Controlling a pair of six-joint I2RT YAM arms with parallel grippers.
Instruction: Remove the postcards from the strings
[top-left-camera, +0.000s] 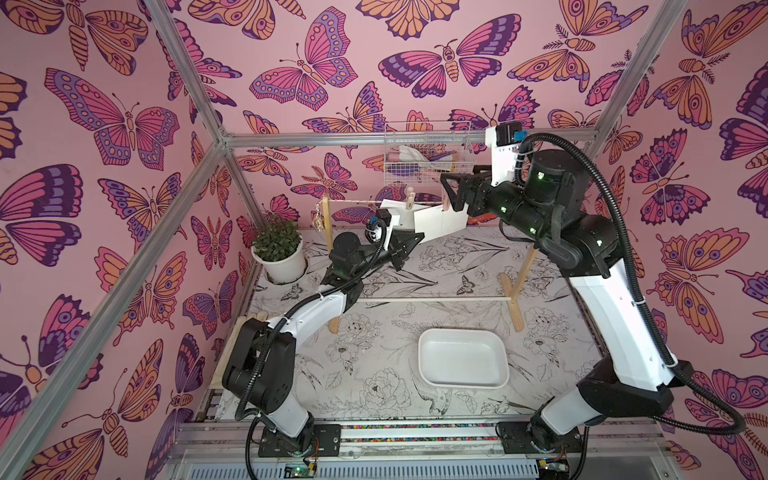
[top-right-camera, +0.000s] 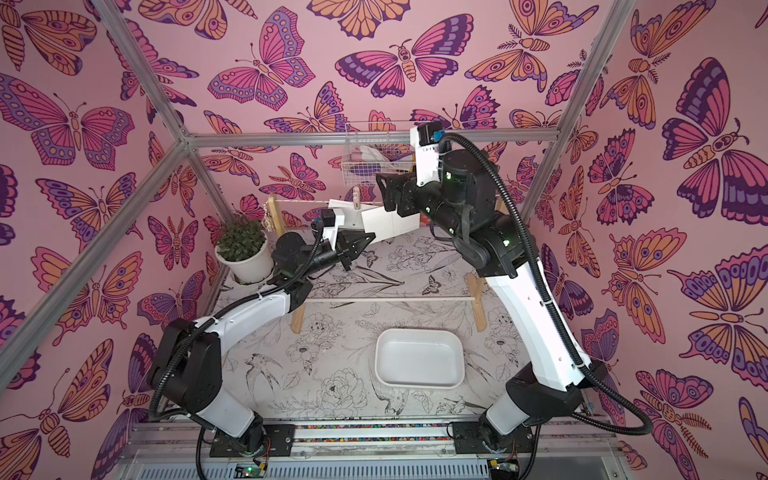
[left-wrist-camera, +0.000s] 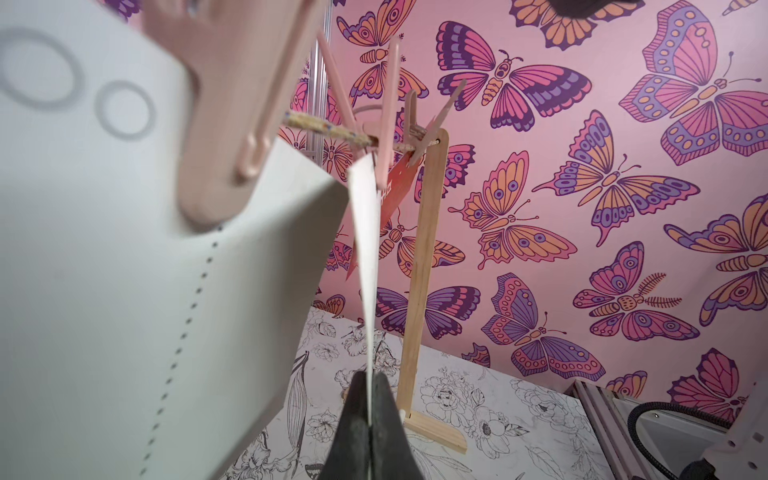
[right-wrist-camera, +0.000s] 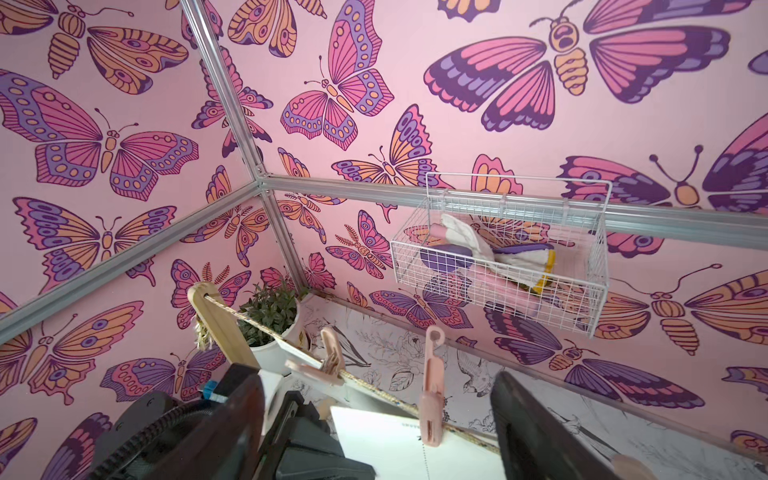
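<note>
A white postcard (top-left-camera: 441, 222) hangs from the string (right-wrist-camera: 376, 392), clipped by a pink clothespin (right-wrist-camera: 432, 392). My left gripper (top-left-camera: 421, 237) is shut on this card's left edge; in the left wrist view the card (left-wrist-camera: 364, 240) runs edge-on between the fingertips. My right gripper is part open above and in front of the string, its fingers (right-wrist-camera: 524, 416) short of the clothespin, with visible gaps to it. Another whitish postcard (left-wrist-camera: 160, 304) hangs to the left under its own clothespin (left-wrist-camera: 228, 120). A red postcard (left-wrist-camera: 396, 192) hangs further right.
A white tray (top-left-camera: 462, 385) lies at the front of the table. Wooden posts (left-wrist-camera: 420, 280) hold the string, and a low bar (top-left-camera: 432, 299) joins them. A potted plant (top-left-camera: 277, 248) stands at left; a wire basket (right-wrist-camera: 512, 280) hangs behind.
</note>
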